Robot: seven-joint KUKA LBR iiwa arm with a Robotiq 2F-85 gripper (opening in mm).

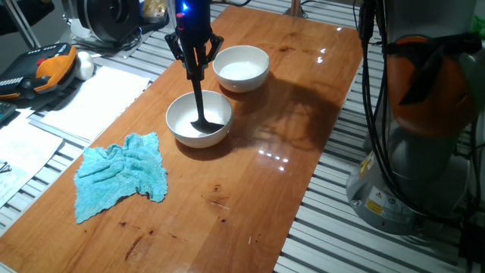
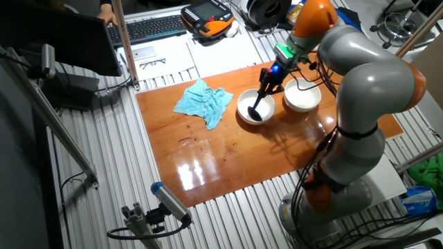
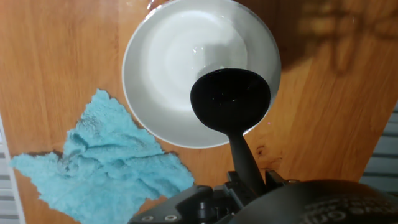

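My gripper (image 1: 196,74) points down, shut on the handle of a black ladle (image 3: 230,99). The ladle's head is over or inside the nearer white bowl (image 1: 178,125), toward its right side in exterior view 1. Whether the head touches the bowl's bottom, I cannot tell. In the wrist view, something clear glints inside this bowl (image 3: 168,106), perhaps liquid. A second white bowl (image 2: 302,95) stands just beyond it, with pale or clear contents that are hard to make out.
A crumpled turquoise cloth (image 1: 121,174) lies beside the nearer bowl. Both bowls stand on a glossy wooden board (image 1: 227,220), bare toward its near end. The orange-and-black pendant (image 2: 208,19) and papers (image 1: 95,106) lie off the board.
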